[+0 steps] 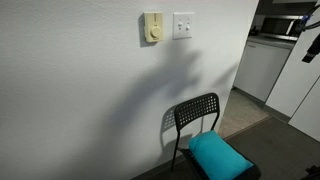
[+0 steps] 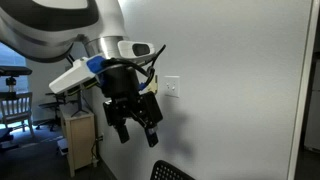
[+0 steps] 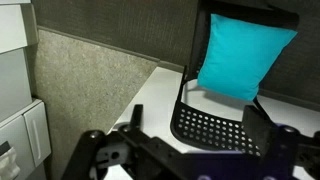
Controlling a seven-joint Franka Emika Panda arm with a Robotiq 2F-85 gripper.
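Observation:
My gripper hangs in the air close to the wall, its two dark fingertips pointing down and set apart. From the wrist view, the gripper is open, one finger on each side of the picture, with nothing seen between them. Below it stands a black chair with a perforated backrest. On its seat lies a turquoise cushion, also visible as a cushion in exterior view 1. A white double light switch and a yellowish box with a round dial are fixed to the wall.
The white wall runs behind the chair. Beyond its end are a doorway with pale cabinets and a microwave. A wooden cabinet and an office chair stand farther off in exterior view 2.

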